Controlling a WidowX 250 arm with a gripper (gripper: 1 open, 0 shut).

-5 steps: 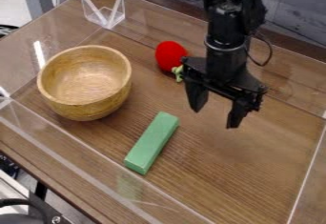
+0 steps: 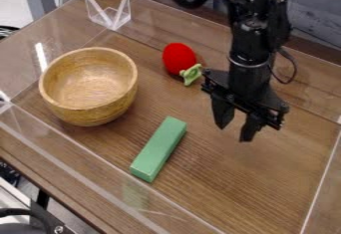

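Note:
The black gripper hangs over the bare wooden table at the right of centre in the camera view, its fingers pointing down; whether they are open or shut is unclear. To its left behind it sit a red ball-like object and a small green item. A green rectangular block lies to the lower left of the gripper, apart from it.
A yellow wooden bowl stands at the left, and a clear angular holder at the back left. The table's front right is clear. Dark cables and parts lie at the lower left edge.
Over the last second the gripper moved slightly lower or toward the front. The objects on the table have not visibly moved.

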